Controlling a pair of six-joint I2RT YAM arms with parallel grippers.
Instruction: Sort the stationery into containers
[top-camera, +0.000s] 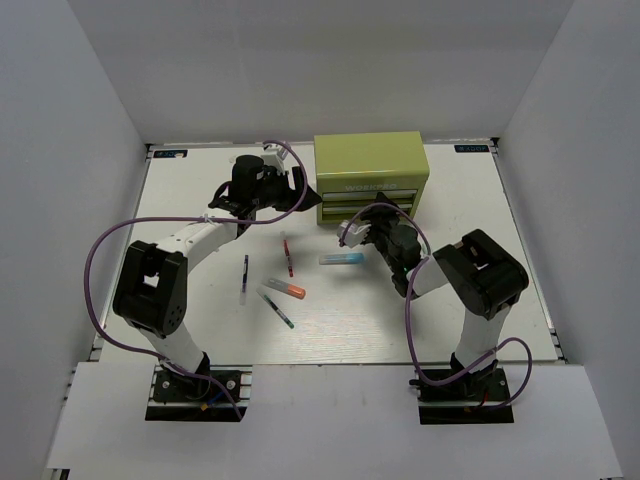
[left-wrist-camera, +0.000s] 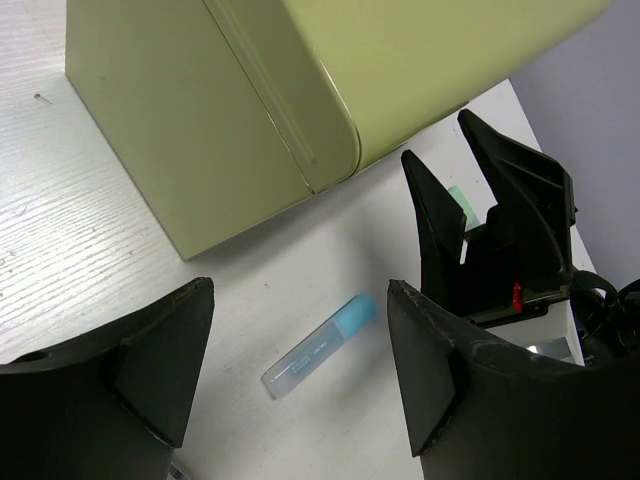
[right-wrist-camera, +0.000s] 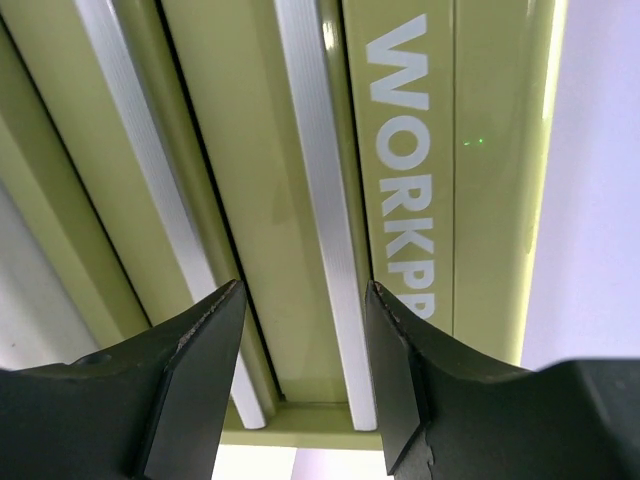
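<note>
The green WORKPRO box (top-camera: 370, 155) has two drawers with silver edge strips, both looking closed. My left gripper is open and empty by the box's left side. Facing the drawer fronts, my right gripper is part open; its fingertips are close to the upper silver strip (right-wrist-camera: 325, 170) and lower strip (right-wrist-camera: 165, 170). On the table lie a blue-ended clear case (top-camera: 341, 258), an orange-ended one (top-camera: 288, 289), a red pen (top-camera: 288, 257), a dark pen (top-camera: 244, 273) and a dark green pen (top-camera: 277, 309).
Beyond the right gripper, a pale green item (left-wrist-camera: 463, 207) is partly hidden in the left wrist view. The right arm (top-camera: 480, 270) covers some table on that side. The front middle of the table (top-camera: 350, 330) is bare.
</note>
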